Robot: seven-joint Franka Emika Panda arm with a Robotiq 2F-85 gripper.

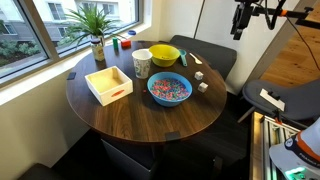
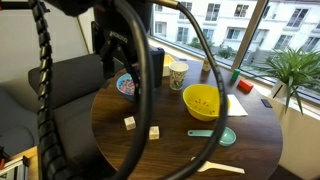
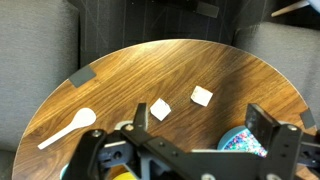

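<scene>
My gripper hangs high above the round wooden table, its two fingers wide apart in the wrist view and nothing between them. From exterior view 1 it shows at the upper right (image 1: 238,28), well clear of the tabletop. Below it lie two small white cubes, slightly apart on the wood. A blue bowl (image 1: 160,99) full of small coloured pieces stands near them. Behind sits a yellow bowl (image 2: 203,112), beside a patterned cup (image 2: 178,75).
An open cream box (image 1: 109,97) stands on the table's left side. A white spoon (image 3: 68,126) and a teal utensil (image 2: 220,135) lie flat. A potted plant (image 1: 92,24) rises by the window. The table's front part (image 1: 130,118) is bare.
</scene>
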